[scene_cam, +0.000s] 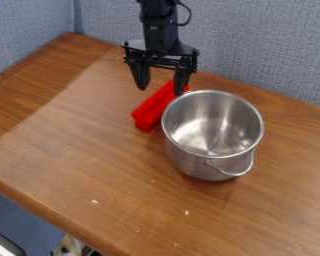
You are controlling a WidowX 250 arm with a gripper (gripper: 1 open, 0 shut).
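A black gripper (160, 78) hangs open at the top middle, above the back of the wooden table, with nothing seen between its fingers. A red elongated block (155, 108) lies on the table just below it, slanting from front left to back right, its far end behind the gripper's right finger. A steel pot (212, 138) with a wire handle stands right in front of the block's right side, partly covering it.
Grey padded walls (264, 54) stand behind and at the left of the table (83, 175). The left and front parts of the tabletop are clear. A dark object sits off the table at the lower left corner.
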